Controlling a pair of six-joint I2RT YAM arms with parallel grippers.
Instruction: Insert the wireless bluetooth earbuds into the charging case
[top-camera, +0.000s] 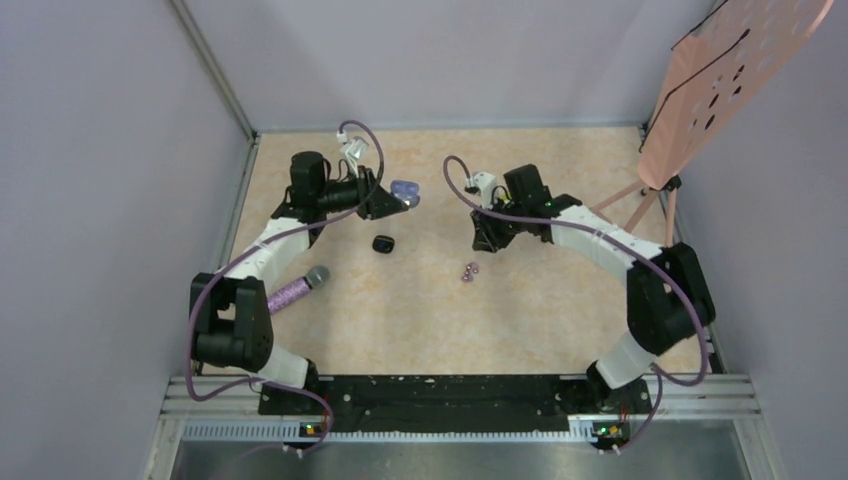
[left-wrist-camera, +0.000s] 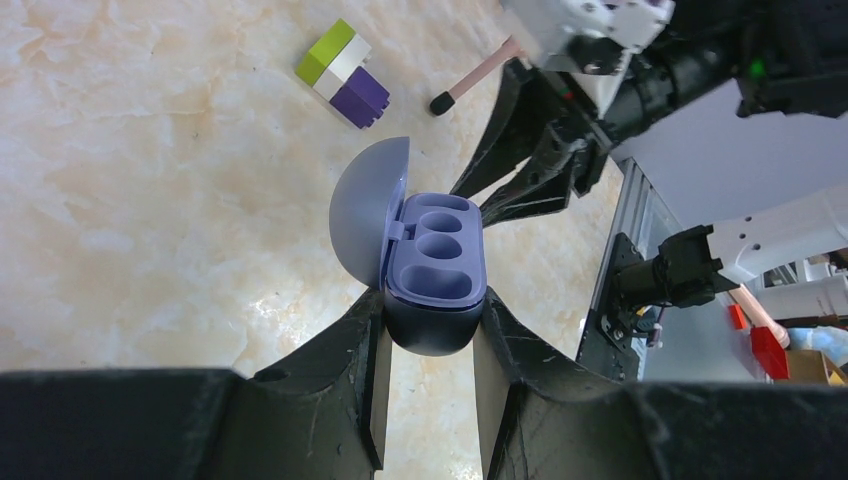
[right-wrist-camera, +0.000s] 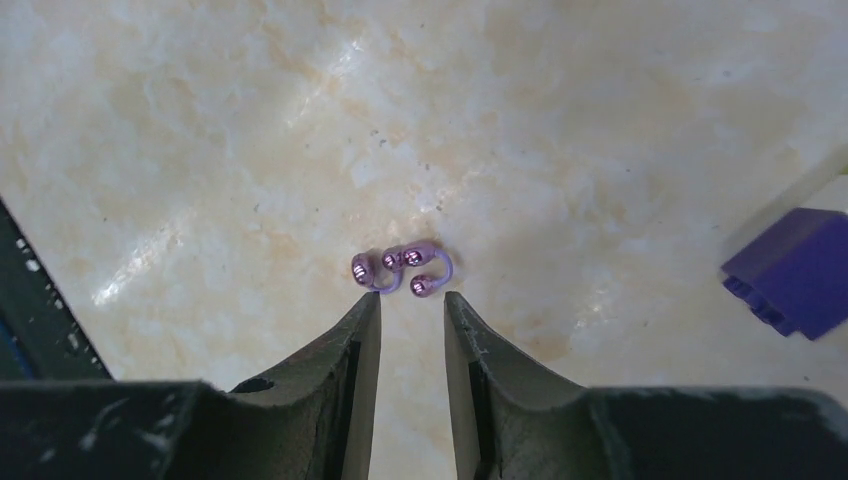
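Held up off the table, the lilac-and-grey charging case (left-wrist-camera: 436, 265) has its lid swung open, and the hollows in its face look empty. My left gripper is shut on the lower body of the case, one finger on each side; from above, the case (top-camera: 405, 189) shows at that gripper's tip. Two small shiny purple earbuds with thin curved links (right-wrist-camera: 418, 256) lie close together on the table. Over them hovers my right gripper, open, nothing between its fingers. In the top view the earbuds (top-camera: 469, 272) are just in front of that gripper.
A small black object (top-camera: 383, 244) and a purple microphone (top-camera: 298, 289) lie on the left side. Green, white and purple blocks (left-wrist-camera: 343, 74) stand behind the right arm. A pink stand (top-camera: 640, 208) is at the right. The table's front middle is clear.
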